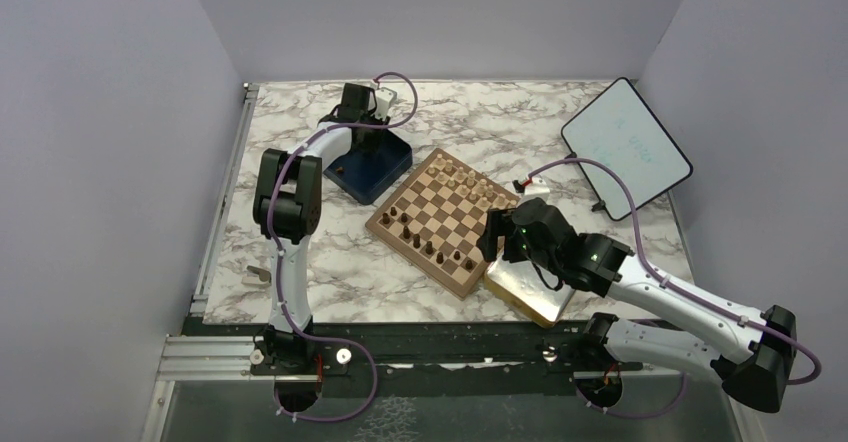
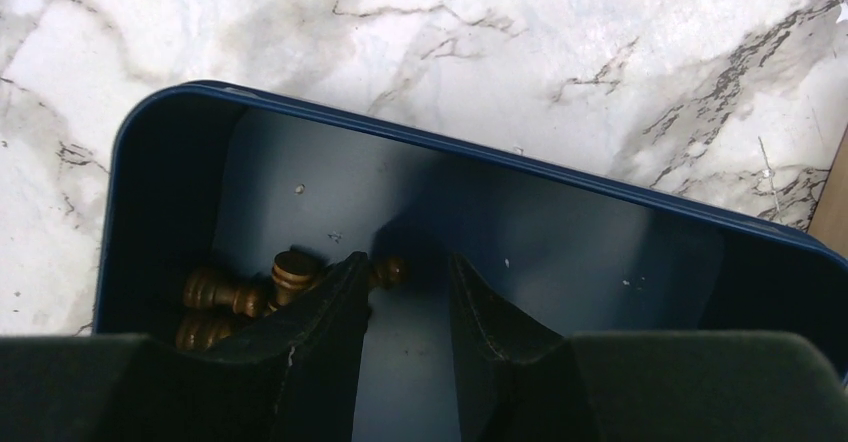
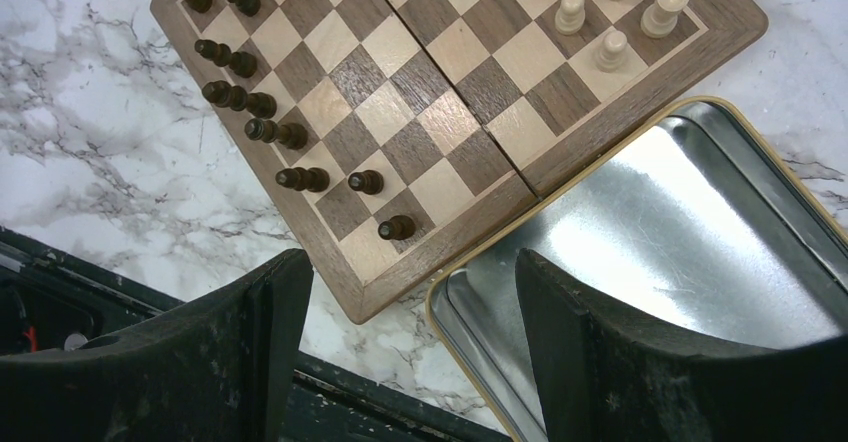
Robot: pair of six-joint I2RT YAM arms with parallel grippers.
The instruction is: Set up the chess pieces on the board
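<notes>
Several dark chess pieces [image 2: 215,292] lie tumbled in the left part of the navy bin [image 2: 480,167]. My left gripper is inside the bin's outline, its fingers part open. The rounded end of one dark piece [image 2: 391,270] shows beside the left fingertip; the rest of that piece is behind the finger, and nothing is visibly clamped. On the chessboard [image 3: 452,252], dark pieces [image 3: 290,134] stand along one side and pale pieces [image 3: 665,10] along the opposite side. Over the board's near right corner, my right gripper is open and empty.
A metal tray [image 3: 640,232] with a gold rim lies against the board's edge, below the right gripper. At the far right is a whiteboard [image 1: 628,147]. Bare marble [image 1: 350,262] lies left of the board.
</notes>
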